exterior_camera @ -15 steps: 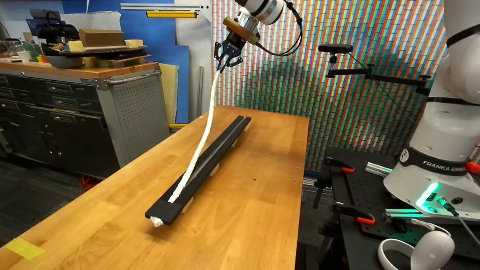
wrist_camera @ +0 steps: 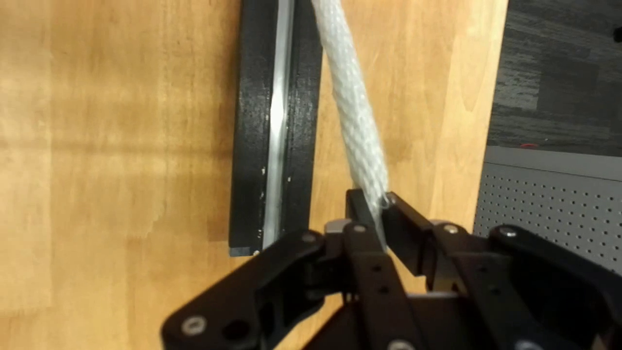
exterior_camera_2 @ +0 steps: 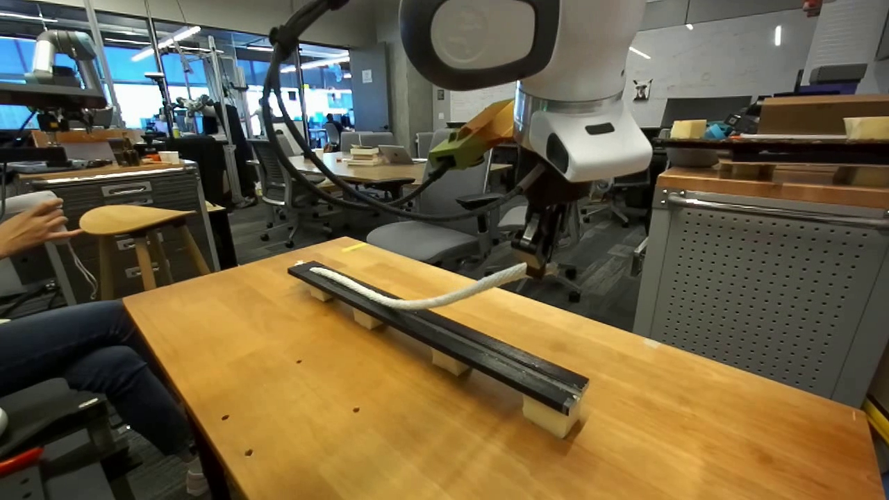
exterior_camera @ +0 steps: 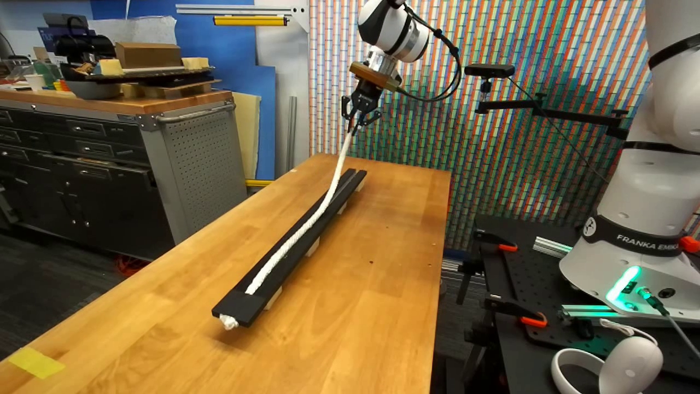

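Observation:
A white rope (exterior_camera: 312, 218) comes out of the near end of a long black grooved rail (exterior_camera: 237, 305), with a frayed knot showing beyond that end. My gripper (exterior_camera: 356, 125) is shut on the rope's other end, raised above the rail's far part. In exterior view 2 the rope (exterior_camera_2: 429, 301) lies along the rail (exterior_camera_2: 492, 364) at one end, then lifts off toward the gripper (exterior_camera_2: 533, 268). The wrist view has the rope (wrist_camera: 353, 111) pinched between the fingertips of the gripper, to the right of the rail's bare metal groove (wrist_camera: 278, 116).
Small pale blocks (exterior_camera_2: 548, 415) prop the rail above the wooden table (exterior_camera_2: 275, 392). Table surface on both sides of the rail is clear. A grey perforated cabinet (exterior_camera_2: 767, 292) stands beyond the table edge. Someone sits at the left in exterior view 2.
In exterior view 1 the gripper has moved right and somewhat lower, still with the rope. More of the rope now runs over the rail; before, it rose to the left of it.

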